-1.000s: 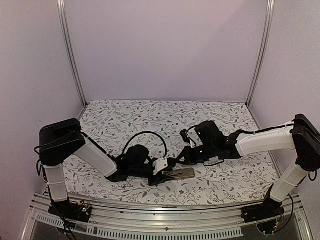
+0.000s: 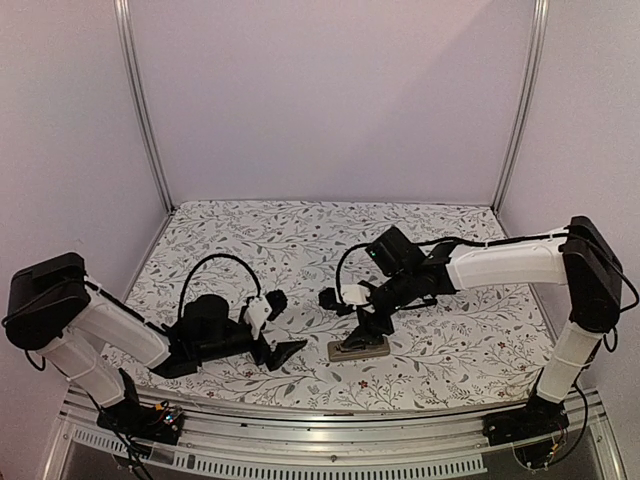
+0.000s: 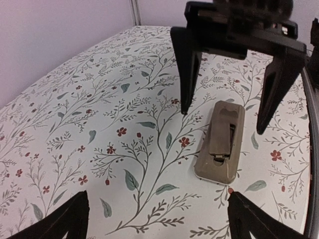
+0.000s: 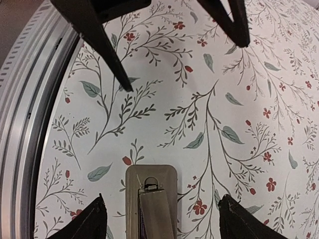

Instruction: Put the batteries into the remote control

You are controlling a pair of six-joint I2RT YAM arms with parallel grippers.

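Note:
The tan remote [image 2: 340, 352] lies on the floral table, seen also as the remote [image 3: 219, 159] in the left wrist view and [image 4: 157, 209] in the right wrist view. Its compartment holds a battery-like piece lying slightly askew; whether it is seated I cannot tell. My right gripper [image 2: 365, 330] is open above the remote, its fingers [image 3: 189, 79] spread with nothing between them. My left gripper [image 2: 280, 352] stands open to the left of the remote, with nothing between its fingers.
The metal rail [image 2: 330, 430] runs along the front edge, close to the remote. The table's back half [image 2: 290, 230] is clear. Walls stand at both sides and the back.
My left gripper has pulled back to the left, away from the remote. My right gripper has moved left and toward the front, over the remote.

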